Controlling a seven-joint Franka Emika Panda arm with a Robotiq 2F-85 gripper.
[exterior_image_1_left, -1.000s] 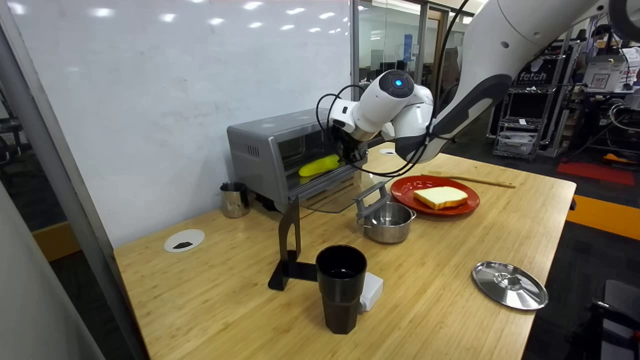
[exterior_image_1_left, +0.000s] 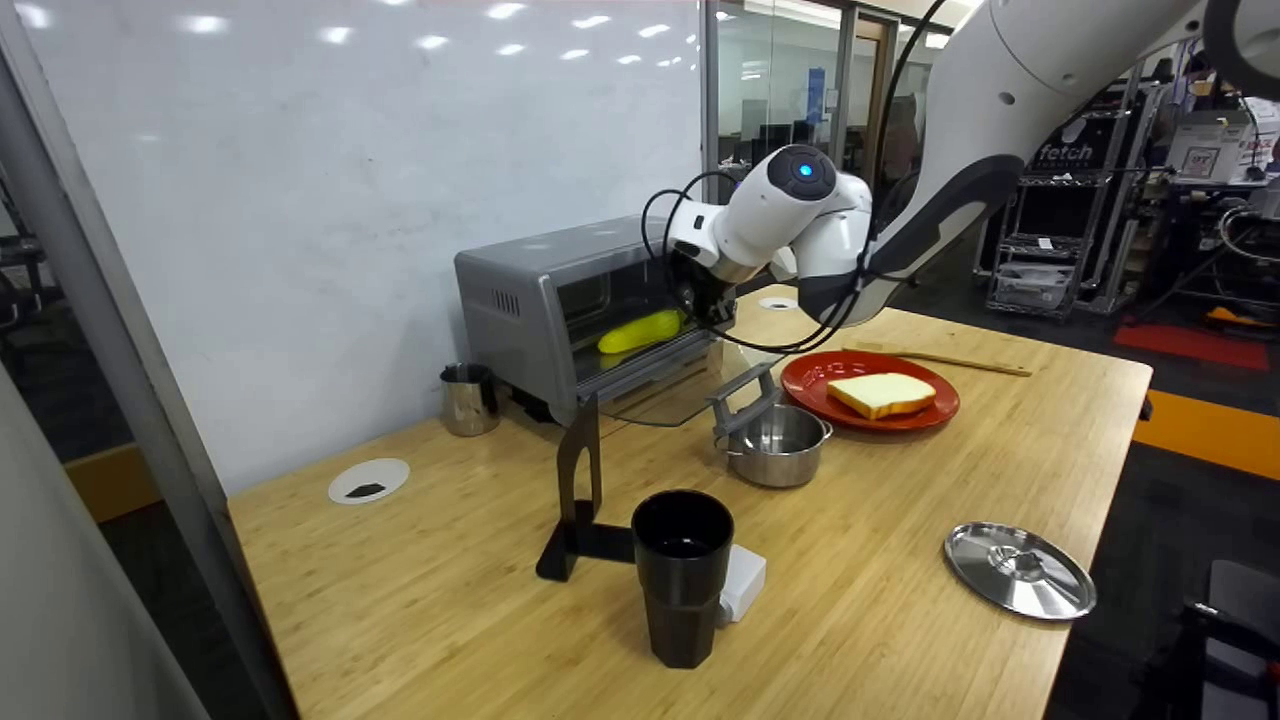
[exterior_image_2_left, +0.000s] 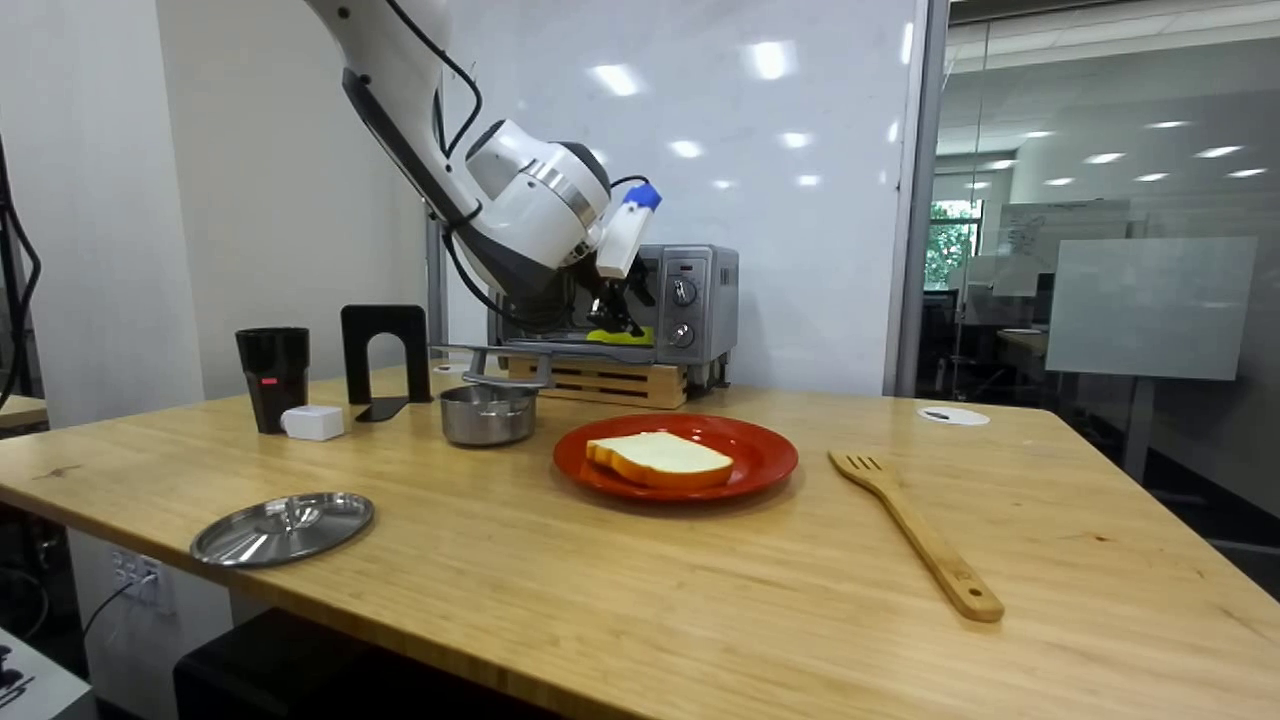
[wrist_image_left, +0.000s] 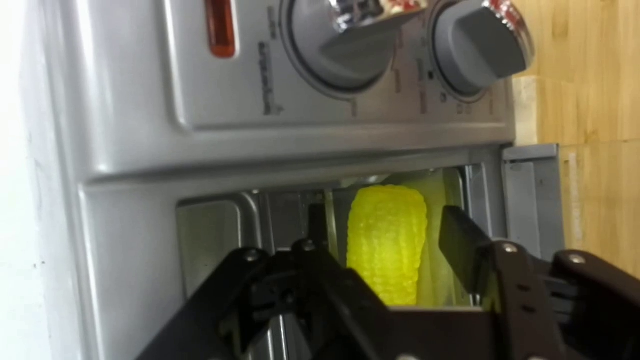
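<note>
A yellow toy corn cob (wrist_image_left: 387, 240) lies inside the grey toaster oven (exterior_image_1_left: 516, 314), whose glass door (exterior_image_1_left: 672, 402) is lowered. At the oven's mouth is my gripper, reaching in from the front. In the wrist view its two black fingers stand apart, one on each side of the cob, with visible gaps between them and the cob. The gripper is open. The near part of the cob is hidden behind the gripper's body. In exterior view 2 the corn (exterior_image_2_left: 620, 337) shows as a yellow strip below the gripper.
Near the lowered door's handle stands a steel pot (exterior_image_1_left: 780, 446). A red plate (exterior_image_2_left: 768, 456) bears a bread slice (exterior_image_2_left: 662, 458). A wooden fork (exterior_image_2_left: 918, 534), pot lid (exterior_image_1_left: 1020, 570), black cup (exterior_image_1_left: 681, 576), black stand (exterior_image_1_left: 576, 504) and metal cup (exterior_image_1_left: 469, 400) are spread around.
The wrist has shifted very slightly to the right and down in exterior view 1. The corn and the other objects have not visibly moved.
</note>
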